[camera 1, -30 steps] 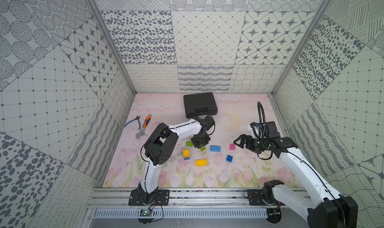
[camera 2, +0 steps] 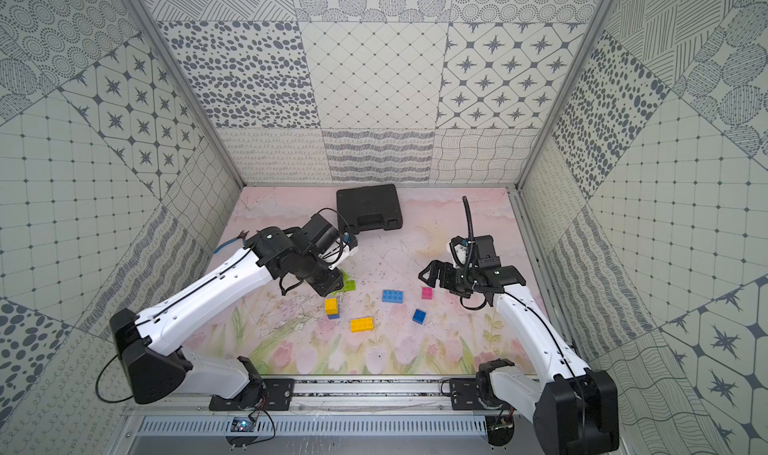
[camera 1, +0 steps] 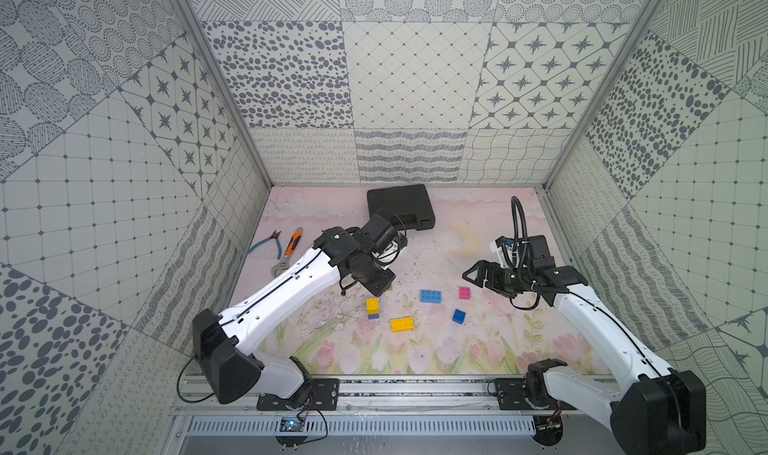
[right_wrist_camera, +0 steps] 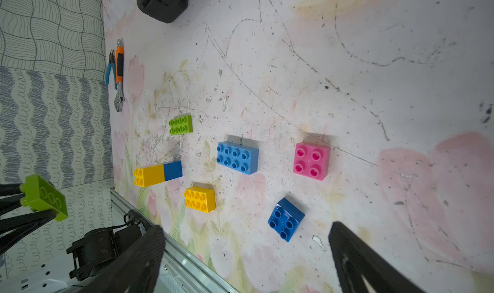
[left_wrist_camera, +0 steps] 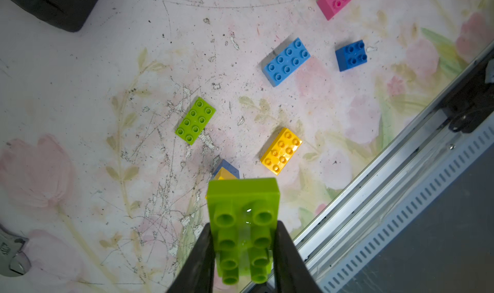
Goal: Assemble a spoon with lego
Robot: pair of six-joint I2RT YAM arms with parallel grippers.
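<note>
My left gripper is shut on a bright green brick (left_wrist_camera: 243, 192), raised well above the table. On the table below lies a second green brick (left_wrist_camera: 195, 120). Near it stands a yellow-topped stack with a blue brick under it; in the left wrist view the held brick partly covers it. A yellow brick (right_wrist_camera: 200, 198), a light blue brick (right_wrist_camera: 237, 157), a pink brick (right_wrist_camera: 311, 160) and a dark blue brick (right_wrist_camera: 286, 219) lie loose, studs up. My right gripper hangs open over the right side, nothing between its fingers.
At the back stands a black case (camera 2: 369, 207). Pliers (camera 1: 265, 241) and an orange-handled wrench (camera 1: 293, 241) lie at the left. The back right of the table is free.
My left arm has risen from the table's middle and come leftward and nearer, carrying the green brick. The right arm has shifted slightly to the left. The loose bricks on the table stay put.
</note>
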